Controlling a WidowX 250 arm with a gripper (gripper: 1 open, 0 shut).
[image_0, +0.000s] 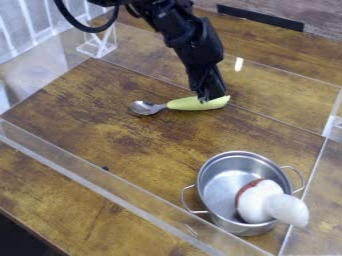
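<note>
My black gripper (207, 95) reaches down from the top, its tip just over the pale yellow-green handle of a spoon (189, 105), whose metal head (147, 108) lies to the left on the wooden table. Whether the fingers touch the handle or are open or shut is hard to tell. At the lower right stands a steel pot (217, 175) with a white object with a reddish-brown part (254, 205) inside.
Clear plastic barriers (94, 172) edge the work area on several sides. The table (100, 120) left of and below the spoon is bare. A small white glare is at the back.
</note>
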